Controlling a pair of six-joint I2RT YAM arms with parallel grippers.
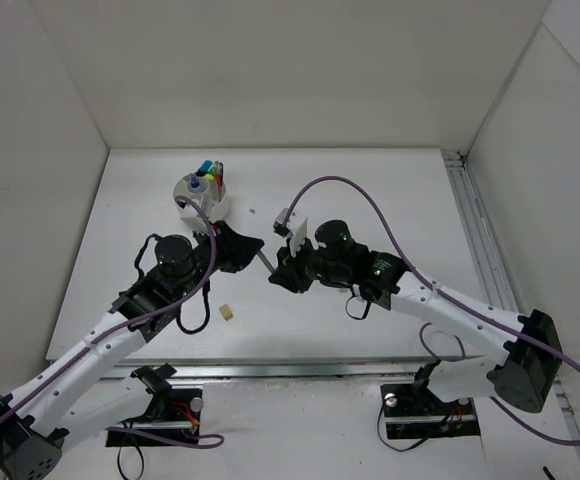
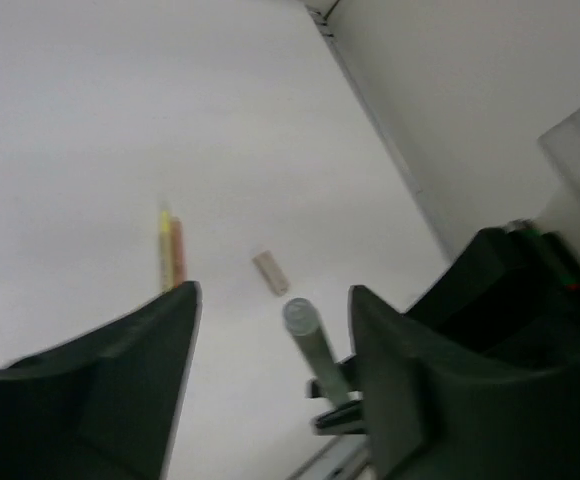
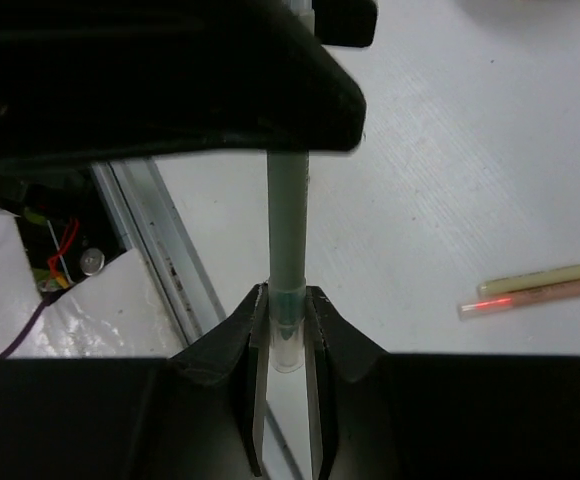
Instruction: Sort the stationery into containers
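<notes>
A pale slim pen (image 1: pixel 266 261) (image 2: pixel 313 347) (image 3: pixel 288 225) spans the two grippers above the table. My right gripper (image 1: pixel 281 273) is shut on its clear-tipped end. My left gripper (image 1: pixel 250 250) surrounds the other end and looks parted; its dark fingers are blurred in its own wrist view. On the table lie a yellowish marker (image 2: pixel 166 250) (image 3: pixel 535 278) and a reddish one (image 2: pixel 178 250) (image 3: pixel 530 298), side by side, and a short beige piece (image 2: pixel 271 271). At the back left stands a white container (image 1: pixel 213 208) holding colourful stationery.
A small tan block (image 1: pixel 226 312) lies near the front left of the white table. The back right of the table is clear. Walls and metal rails (image 1: pixel 465 230) bound the work area.
</notes>
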